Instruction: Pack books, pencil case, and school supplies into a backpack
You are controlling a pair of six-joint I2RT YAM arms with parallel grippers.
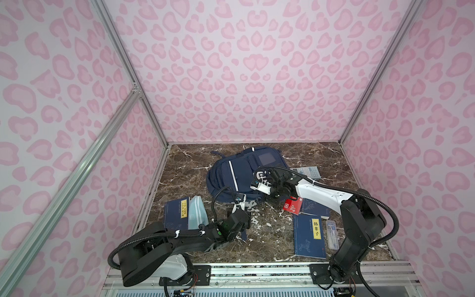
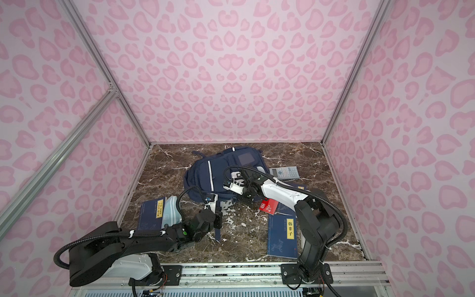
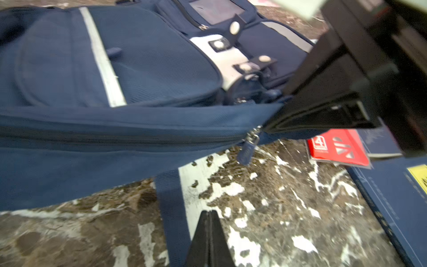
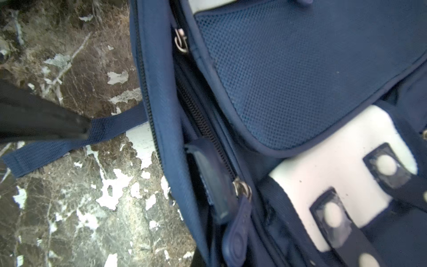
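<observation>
The navy backpack lies on its side at the back middle, a side zipper pull hanging at its front edge. My left gripper is shut with nothing visible between its fingers, over the marble beside a loose strap. My right gripper is low at the backpack's front right, beside that zipper pull; it is shut. Books lie at both sides, with a red packet at the right and a clear pencil box beside the right book.
A light blue item lies to the right of the left book; a calculator lies at the back right. Marble is bare at the back left and front middle. The two arms are close together at the backpack's front.
</observation>
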